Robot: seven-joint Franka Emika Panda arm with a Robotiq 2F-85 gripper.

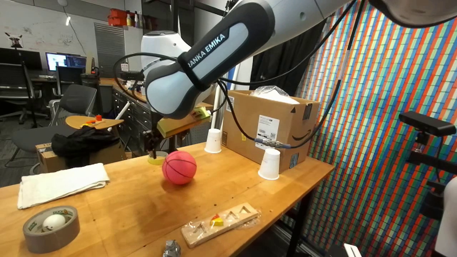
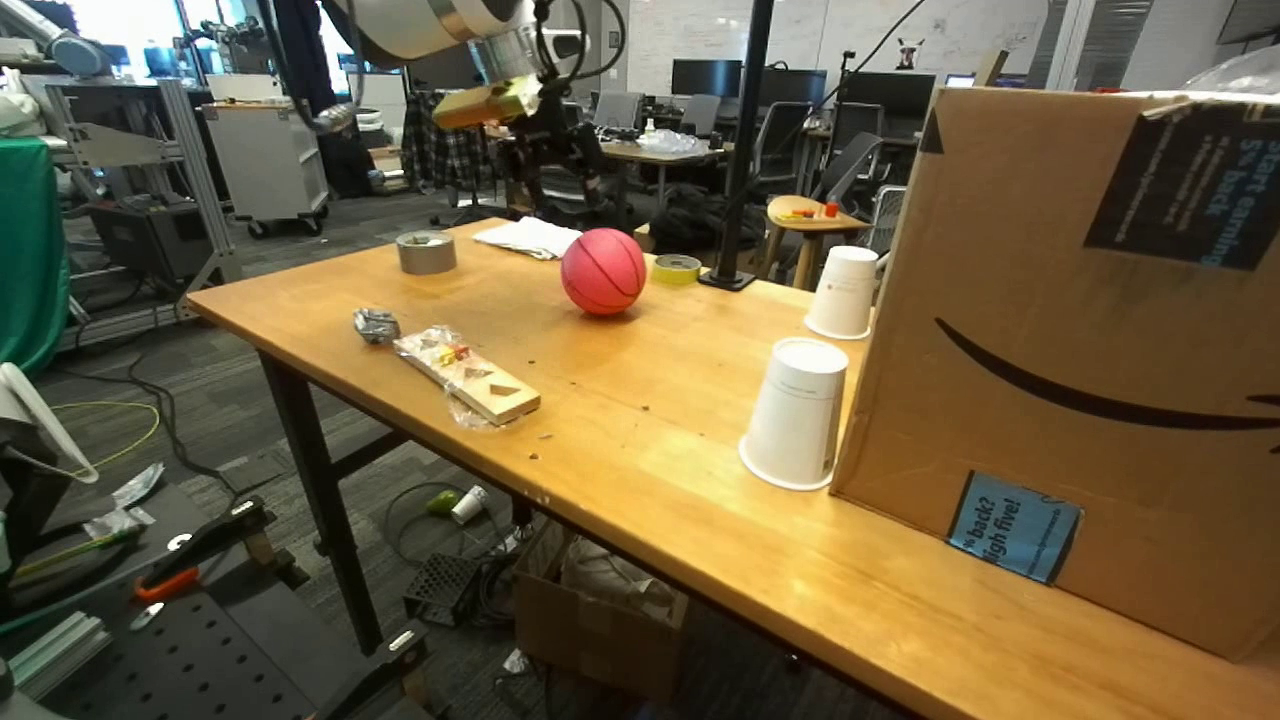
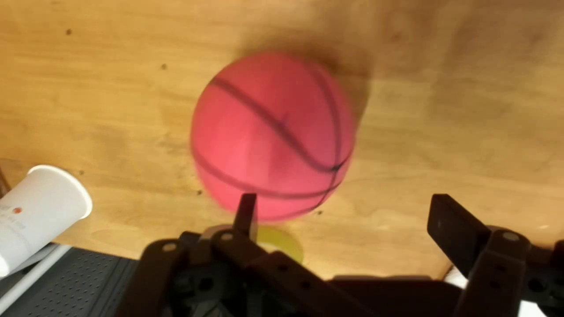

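Note:
A pink ball [image 1: 179, 167] with dark seams rests on the wooden table, seen also as a ball [image 2: 603, 272] in exterior view 2. From the wrist, the ball [image 3: 272, 134] lies ahead of the fingers, mostly in line with the gap between them. My gripper is open, its two fingers wide apart with table, the pink ball, a white cup and part of a yellow tape roll visible around them. In exterior view 1 the gripper [image 1: 153, 143] hangs behind and to the left of the ball, partly hidden by the arm.
Two white cups [image 1: 213, 141] stand by a cardboard box [image 1: 257, 124]. A yellow tape roll [image 1: 157, 158] sits behind the ball. Also on the table are a white cloth [image 1: 64, 184], a grey tape roll [image 1: 51, 240] holding a white ball, and a wooden puzzle board [image 1: 220, 225].

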